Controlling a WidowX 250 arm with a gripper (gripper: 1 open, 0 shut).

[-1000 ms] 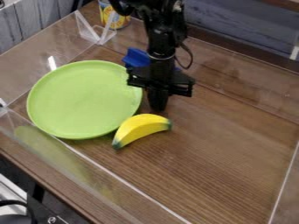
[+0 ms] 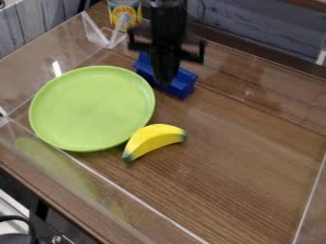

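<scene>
My gripper (image 2: 166, 50) is high at the top middle, dark and blurred, above a blue object (image 2: 170, 84) that lies on the wooden table right of the green plate (image 2: 90, 108). Nothing shows between the fingers; it appears shut, though blur hides detail. A yellow banana (image 2: 152, 142) lies below the plate's right edge.
A yellow can (image 2: 124, 14) stands at the back left. The right and front right of the wooden table (image 2: 242, 162) are clear. A clear rim runs along the left edge.
My gripper has risen away from beside the plate and banana toward the back, uncovering more of the blue object. The plate and banana have not visibly moved.
</scene>
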